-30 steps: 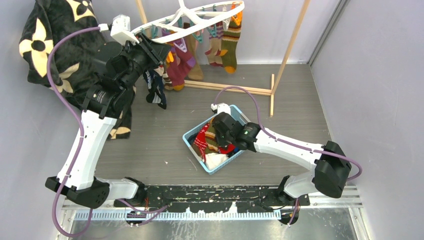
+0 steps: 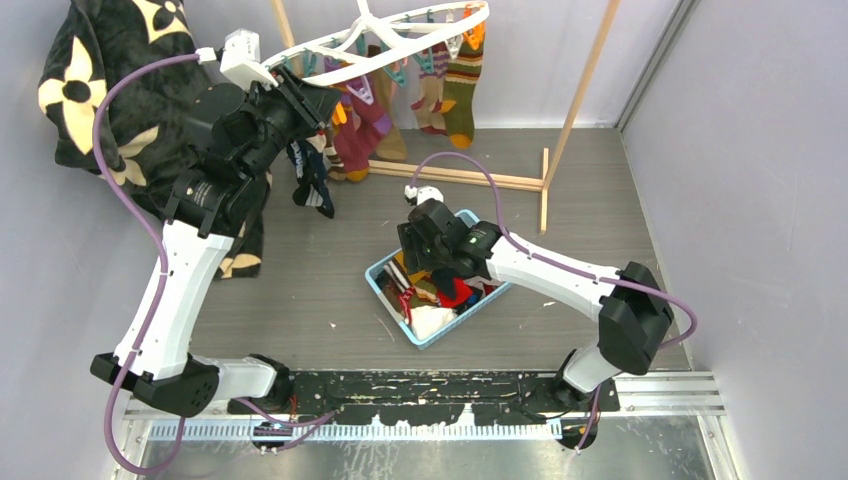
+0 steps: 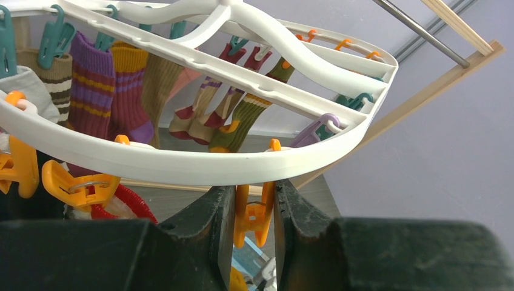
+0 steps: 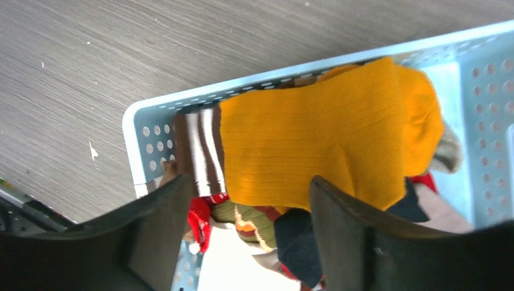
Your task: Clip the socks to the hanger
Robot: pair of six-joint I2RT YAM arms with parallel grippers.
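The white oval hanger point(image 3: 182, 163) carries coloured clips, several of them with socks hanging at the back. In the left wrist view my left gripper is shut on an orange clip point(image 3: 259, 225) at the hanger's front rim; no sock shows in that clip. My right gripper is over the basket with its fingers apart. A mustard-yellow sock point(image 4: 291, 145) with a brown-and-white striped cuff point(image 4: 206, 148) lies across the pile below, not visibly gripped. The light-blue basket point(image 2: 395, 318) stands on the floor.
Other socks, including a red one point(image 4: 199, 221), fill the basket. Wooden stand legs point(image 2: 460, 177) lie behind it. A dark flowered cloth point(image 2: 125, 90) hangs at the left. Grey floor point(image 2: 290, 300) is clear left of the basket.
Over the last second my right gripper shifted left. The mustard sock with the striped cuff now lies over the basket's left part, partly covering the red one. My left arm stayed still.
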